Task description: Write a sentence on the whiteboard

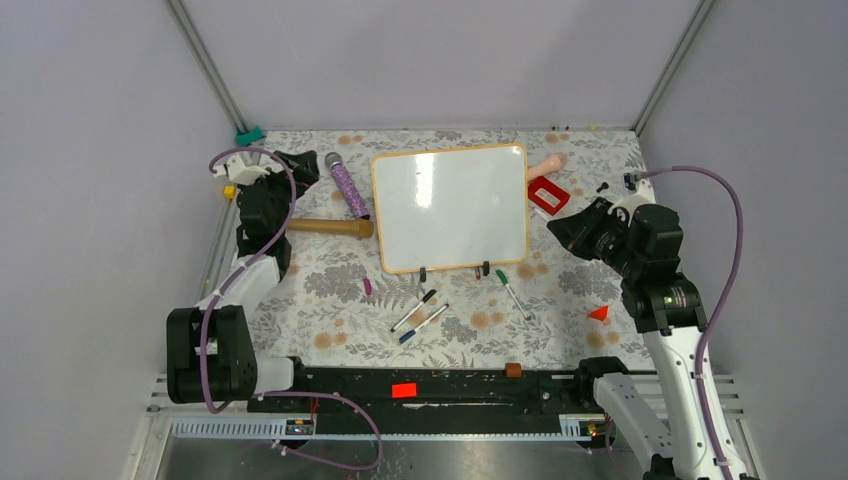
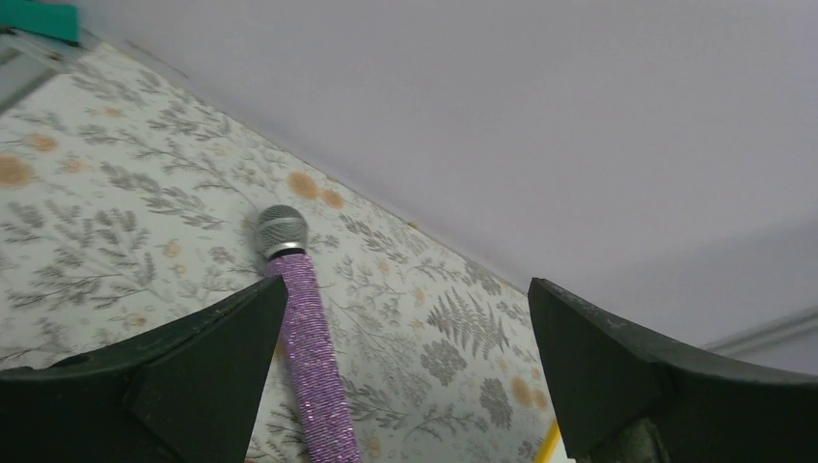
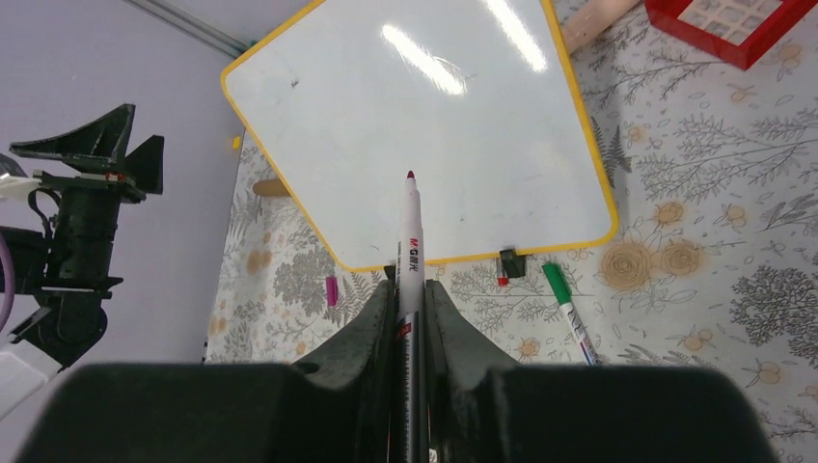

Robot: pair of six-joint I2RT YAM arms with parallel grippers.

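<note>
The blank-looking whiteboard (image 1: 449,210) with a yellow frame lies mid-table; only glare and faint specks show on it. My right gripper (image 1: 556,228), just right of the board, is shut on a white marker (image 3: 410,251) with a red tip pointing forward, seen in the right wrist view. My left gripper (image 1: 305,168) is raised at the back left near the purple microphone (image 2: 309,347), open with nothing between its fingers.
Markers (image 1: 418,310) and a green-capped pen (image 1: 513,294) lie below the board. A wooden microphone (image 1: 330,227) lies left of it, a red tray (image 1: 549,195) at the upper right.
</note>
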